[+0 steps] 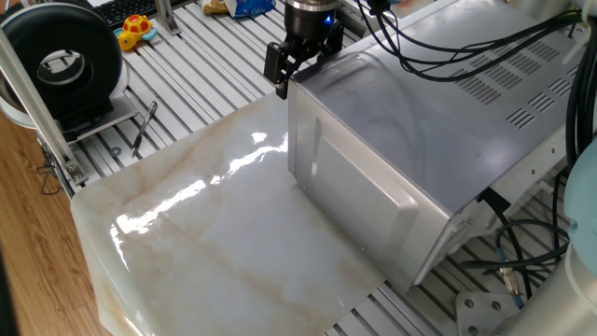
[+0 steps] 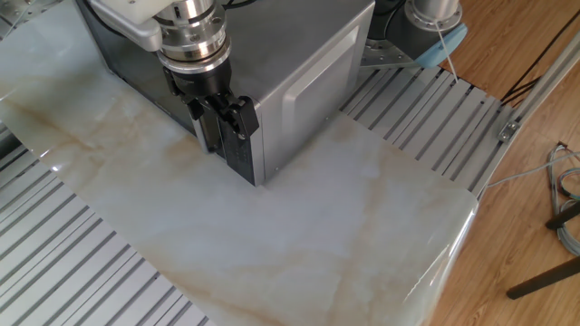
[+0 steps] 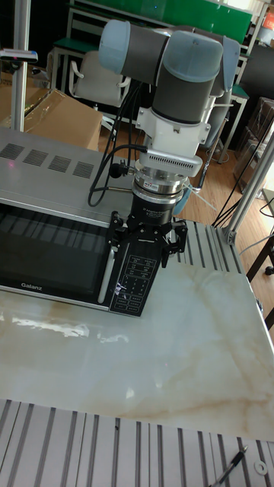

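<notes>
A silver microwave (image 1: 392, 103) stands on the table, its black front showing in the third exterior view. Its dark door (image 3: 45, 256) looks closed, with a pale upright handle (image 3: 107, 275) beside the button panel (image 3: 136, 276). My gripper (image 3: 139, 247) points down close in front of the panel's upper part, its two fingers spread apart. One finger (image 3: 113, 238) is near the top of the handle; whether they touch I cannot tell. Nothing shows between the fingers. In the second exterior view the gripper (image 2: 220, 118) is at the microwave's front corner, partly covering the handle.
A glossy marbled sheet (image 2: 299, 235) lies bare in front of and beside the microwave. Black cables (image 1: 466, 65) hang over its top. A black ring-shaped object (image 1: 61, 65), a pen (image 1: 145, 128) and a yellow-orange toy (image 1: 136, 32) sit off to one side.
</notes>
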